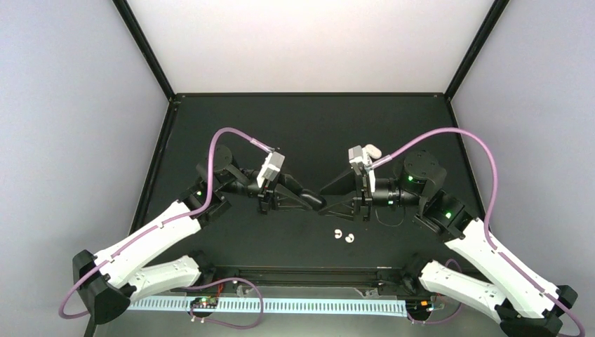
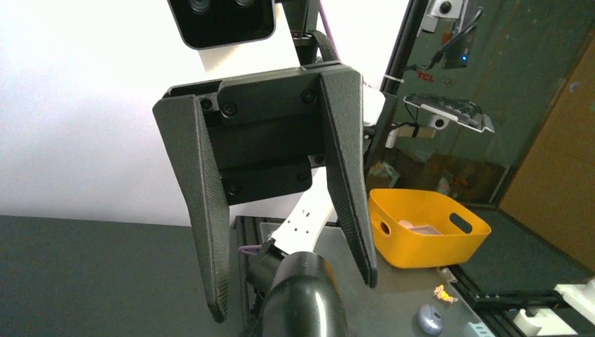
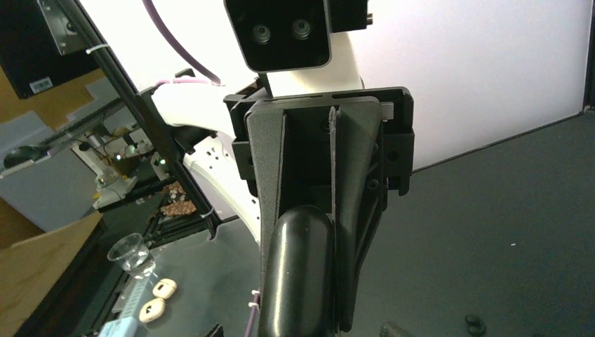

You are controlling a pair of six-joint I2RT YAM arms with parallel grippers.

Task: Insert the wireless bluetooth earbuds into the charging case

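A glossy black rounded charging case (image 1: 314,199) is gripped by my left gripper (image 1: 309,200), which is shut on its sides; the right wrist view shows the case (image 3: 298,274) end-on between the left fingers. Facing it, my right gripper (image 1: 323,201) stands open, its fingertips on either side of the case's free end, with no grip on it visible. The left wrist view shows the wide gap between those right fingers, above the case (image 2: 303,298). Two small white earbuds (image 1: 338,234) (image 1: 349,238) lie on the black table in front of the grippers.
A white oval object (image 1: 374,152) lies behind the right wrist, partly hidden. Off toward the front side are a yellow basket (image 2: 428,246), a clear cup (image 3: 133,256) and two beige rounded objects (image 3: 165,288). The table's back half is mostly clear.
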